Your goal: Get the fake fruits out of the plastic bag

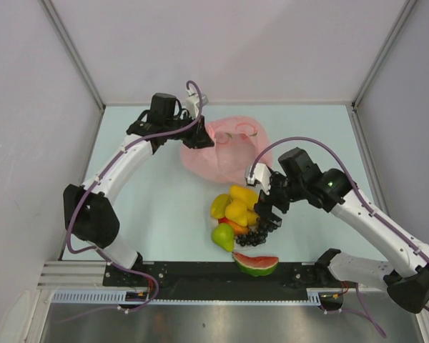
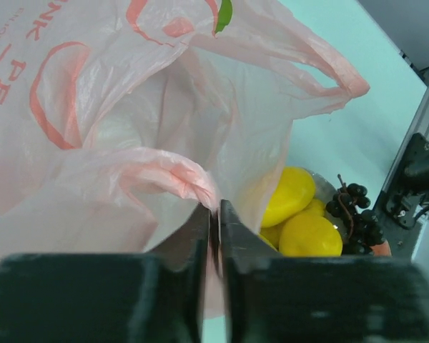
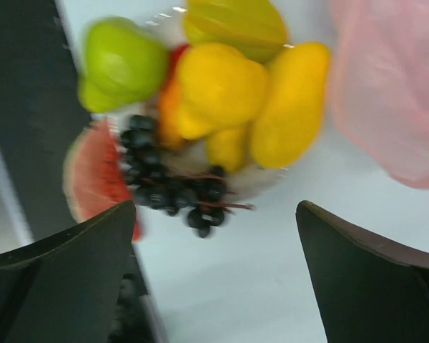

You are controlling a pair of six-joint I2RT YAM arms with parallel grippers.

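The translucent pink plastic bag [image 1: 236, 157] lies wide-mouthed at the back centre, and no fruit shows in the visible part of its inside. My left gripper has a fold of its rim between its fingertips. Outside the bag, the fake fruits sit in a cluster in front: yellow fruits [image 1: 236, 211], a green pear [image 1: 223, 236], an orange-red piece [image 3: 170, 107] and dark grapes [image 3: 171, 189]. A watermelon slice [image 1: 256, 264] lies apart, nearest the front edge. My right gripper hovers open above the cluster's right side, empty between its fingers.
A pale round dish [image 3: 254, 184] shows under the fruits. The black front rail [image 1: 193, 279] borders the table, close by the watermelon. Bare table [image 1: 157, 207] is free to the left and at the right.
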